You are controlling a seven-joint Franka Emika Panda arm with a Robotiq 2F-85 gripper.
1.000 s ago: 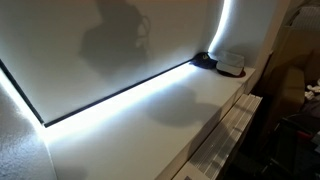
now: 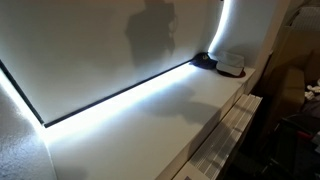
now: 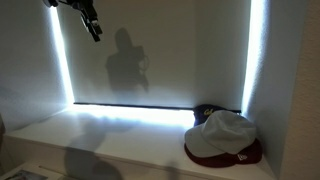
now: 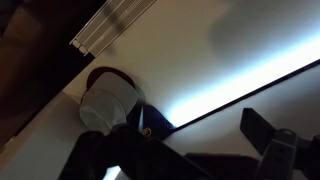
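Observation:
My gripper stands open in the wrist view, its dark fingers spread at the lower edge with nothing held between them. In exterior view 2 the gripper [image 3: 97,33] hangs at the upper left, well above the sill and apart from the caps. A pale cap with a dark red brim [image 3: 222,137] sits at the sill's right end, in front of a dark blue cap [image 3: 203,112] that it partly hides. Both caps lie at the far end of the sill in exterior view 1, where no gripper shows.
A white sill [image 2: 130,138] runs below a drawn blind [image 2: 95,45], with bright light along the blind's edges. Most of the sill is bare. A slatted white radiator [image 2: 225,140] lies below its front edge; a brown seat [image 2: 290,90] stands beyond.
The shadow on the blind has shifted right and become smaller, and the shadow on the sill has moved too. The caps have stayed where they were.

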